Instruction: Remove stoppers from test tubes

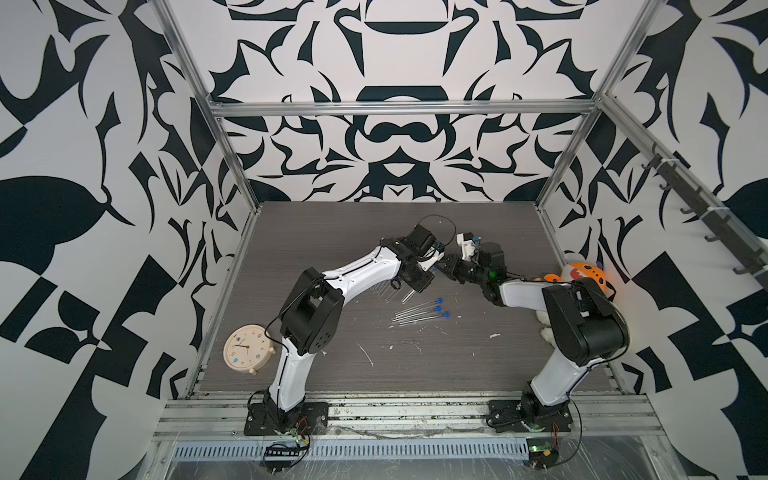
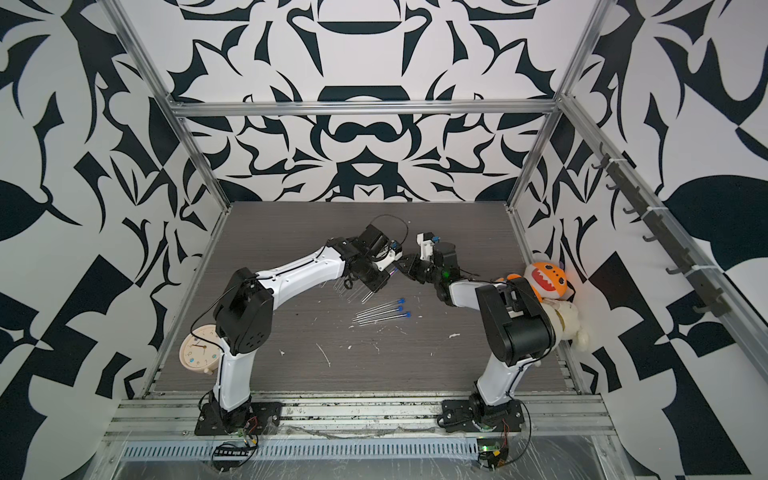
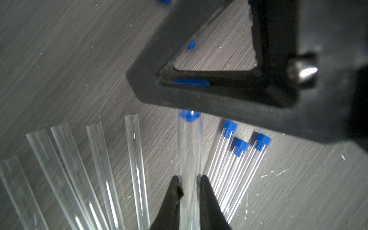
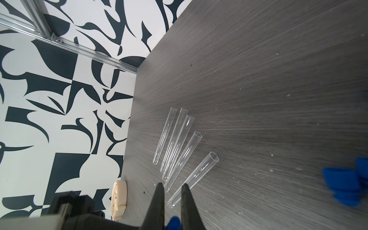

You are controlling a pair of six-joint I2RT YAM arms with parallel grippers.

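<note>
In the left wrist view, my left gripper is shut on a clear test tube point(image 3: 189, 153), whose upper end carries a blue stopper point(image 3: 189, 115). A black finger point(image 3: 214, 97) of my right gripper crosses that stopper and hides part of it. The right wrist view has the right gripper with its fingertips a small gap apart and the blue stopper point(image 4: 173, 223) low between them; whether they press on it cannot be told. Three stoppered tubes point(image 3: 239, 144) lie to the right of the held one. Several tubes without stoppers point(image 3: 134, 153) lie to the left.
Loose blue stoppers point(image 4: 341, 184) lie on the table on the right arm's side. A round clock point(image 1: 248, 349) sits at front left, and plush toys point(image 1: 586, 276) at the right edge. The back of the table point(image 1: 336, 220) is clear.
</note>
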